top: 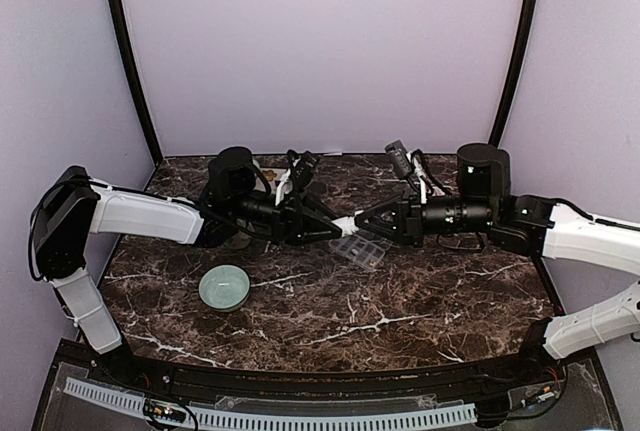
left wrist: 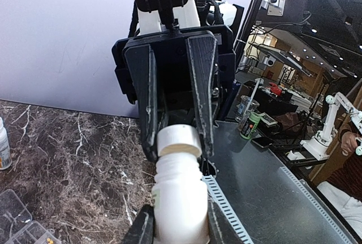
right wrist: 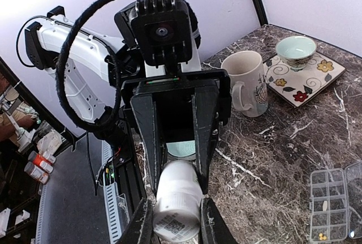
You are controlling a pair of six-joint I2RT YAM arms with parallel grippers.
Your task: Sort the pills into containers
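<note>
A white pill bottle [top: 346,224] is held sideways in the air between both grippers, above the middle of the table. On the bottle's body, my left gripper [top: 336,229] is shut. My right gripper [top: 361,221] is shut around the white ribbed cap [left wrist: 178,140] at the other end. In the right wrist view the cap's printed top [right wrist: 176,225] faces the camera; the cap still sits on the bottle's neck. Below them lies a clear pill organizer [top: 360,251]; a few yellow pills [right wrist: 322,236] and one white pill [right wrist: 324,205] lie in its compartments.
A pale green bowl [top: 224,288] stands at the front left. Behind the left arm are a mug [right wrist: 246,82] and a flowered square plate [right wrist: 310,81] bearing a small bowl [right wrist: 296,50]. Another white bottle [left wrist: 4,149] shows at the left wrist view's edge. The front right table is clear.
</note>
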